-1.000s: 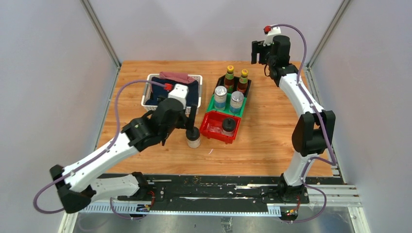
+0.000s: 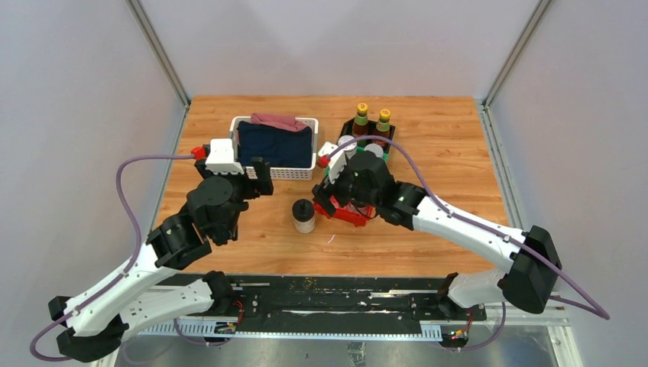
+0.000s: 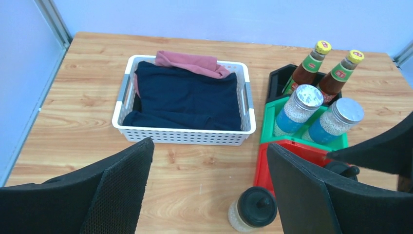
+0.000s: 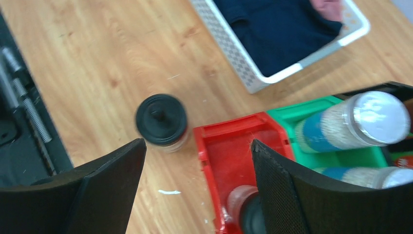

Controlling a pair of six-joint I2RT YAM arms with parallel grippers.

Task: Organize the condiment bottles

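Note:
A black-lidded jar stands on the bare table, left of the red bin. Inside that bin sits a second black-lidded jar. Two silver-lidded jars with blue bands occupy the green bin, and two yellow-capped bottles the black bin behind it. My left gripper, open and empty, is up and left of the loose jar. Above the red bin is my right gripper, also open; the loose jar shows beyond its left finger.
A white basket holding dark blue cloth and pink cloth stands at the back left. Bare table lies right of the bins. My right arm reaches across the table's right side.
My right arm has swung from the back right, leftward and forward to over the red bin. My left gripper has drawn back to the left, away from the loose jar. The jars and bottles stayed put.

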